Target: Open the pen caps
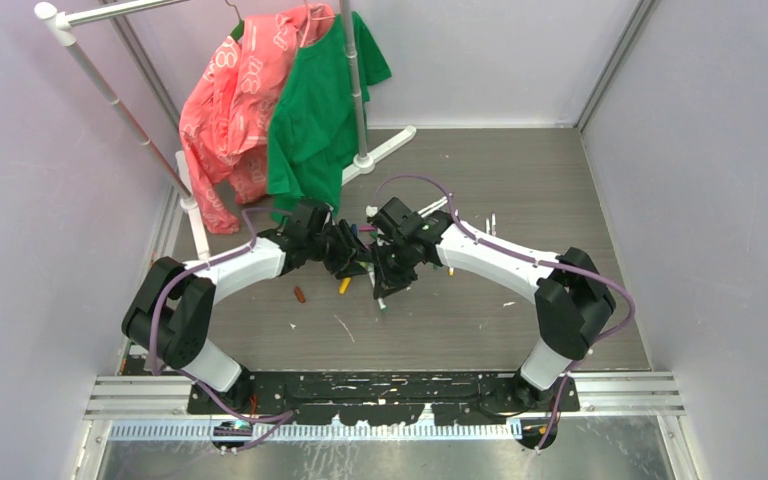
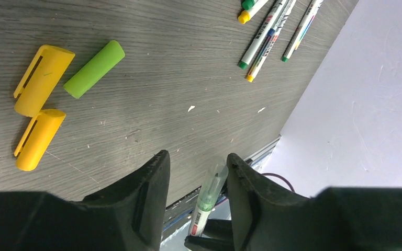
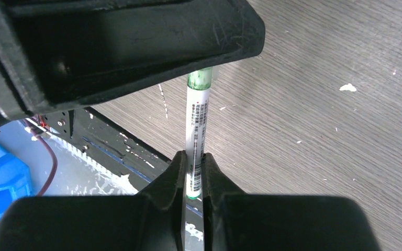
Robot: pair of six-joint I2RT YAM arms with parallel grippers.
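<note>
A white-barrelled pen with a clear, green-ended top (image 3: 198, 120) is upright in the right wrist view, my right gripper shut on its lower part. In the left wrist view that pen's top (image 2: 212, 185) lies between the fingertips of my left gripper, which stand apart; whether they touch it is unclear. In the top view both grippers meet near the middle of the floor. Loose yellow caps (image 2: 44, 81) and a green cap (image 2: 94, 69) lie on the floor in the left wrist view.
Several pens (image 2: 261, 39) lie farther off on the grey floor. A clothes rack with a green shirt (image 1: 315, 120) and a red garment (image 1: 225, 120) stands at back left. Walls enclose the sides. The front floor is mostly clear.
</note>
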